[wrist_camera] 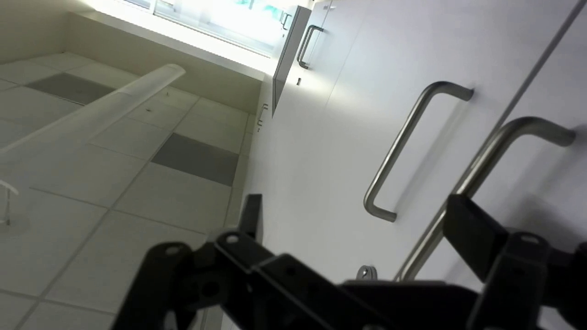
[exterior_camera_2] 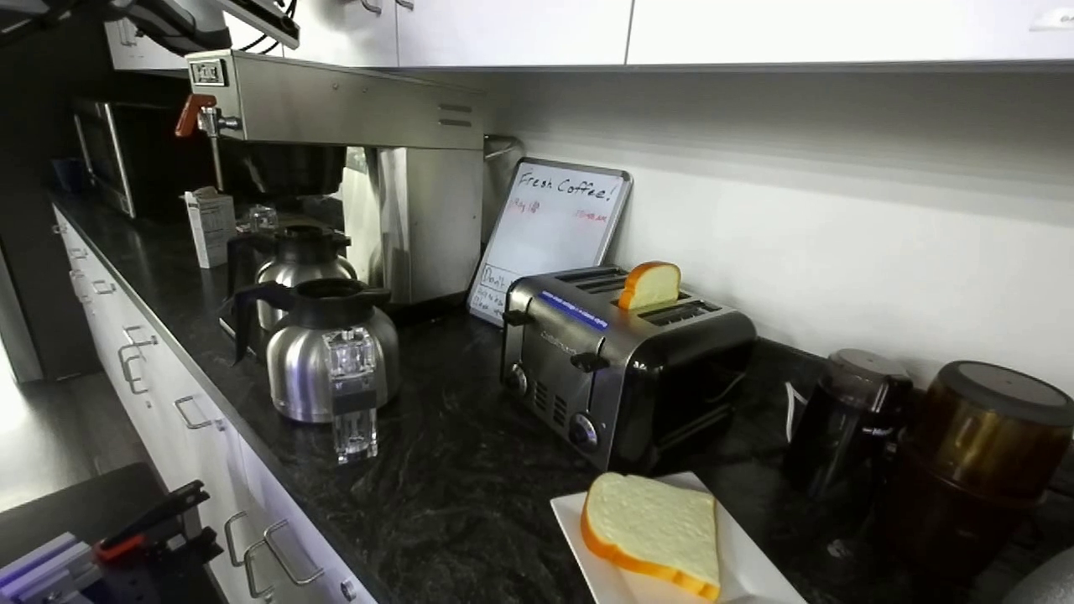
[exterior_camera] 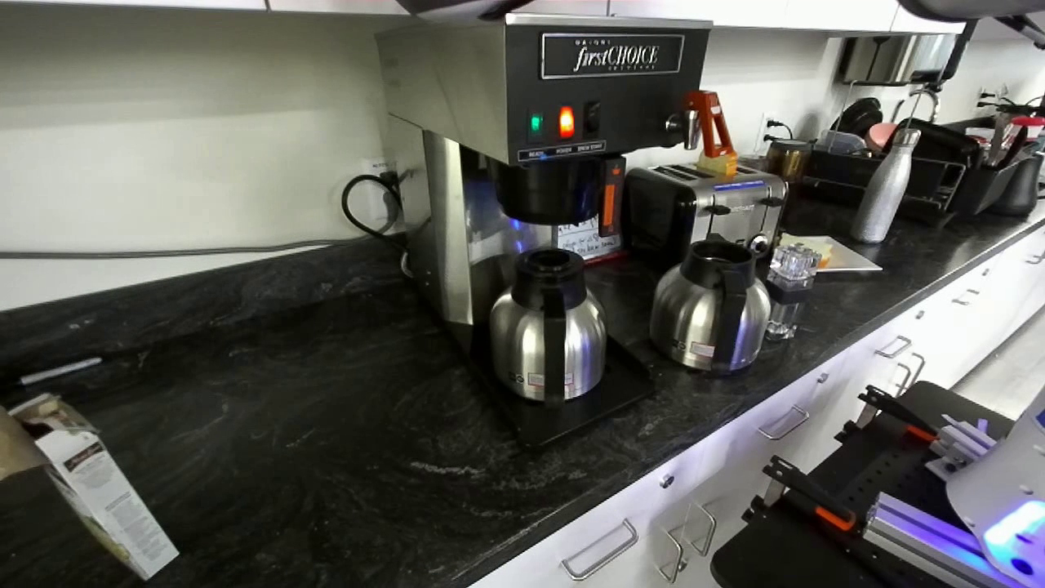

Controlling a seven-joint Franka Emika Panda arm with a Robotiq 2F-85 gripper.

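Note:
My gripper is open in the wrist view, its two black fingers wide apart with nothing between them. In front of it is a white cabinet face [wrist_camera: 313, 181] with metal bar handles. One bar handle [wrist_camera: 407, 148] lies beyond the gap between the fingers. Another long handle [wrist_camera: 484, 170] passes beside the right fingertip and is partly hidden by it; whether they touch cannot be told. Part of the arm [exterior_camera_2: 186, 22] shows at the top left of the second exterior view, above the coffee maker [exterior_camera_2: 352, 106]. The gripper is not clearly seen in either exterior view.
Two steel carafes [exterior_camera: 549, 338] stand on the dark counter [exterior_camera: 294, 441], one under the coffee maker. Nearby are a toaster [exterior_camera_2: 604, 352] holding bread, a plate [exterior_camera_2: 574, 523] with a bread slice, and a carton [exterior_camera: 108, 490]. The counter's left part is mostly clear.

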